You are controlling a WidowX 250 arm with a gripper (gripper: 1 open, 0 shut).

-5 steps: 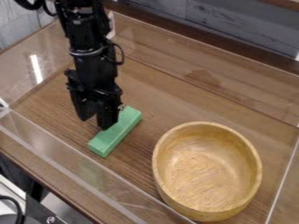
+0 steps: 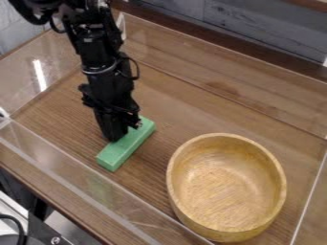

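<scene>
A green rectangular block (image 2: 125,145) lies on the wooden counter in the camera view, set at a slant. My black gripper (image 2: 118,120) is low over the block's upper left end and hides part of that area. It looks shut, with nothing visible between its fingers; whether it touches the block is hard to tell.
A large tan bowl (image 2: 225,187) stands at the lower right, apart from the block. The counter (image 2: 211,72) is bare behind them and to the left. Grey wall planks run along the back, and a cable shows at the lower left edge.
My gripper has shifted slightly and its lower part now sits closer over the block's upper left end. The block and bowl have not visibly moved.
</scene>
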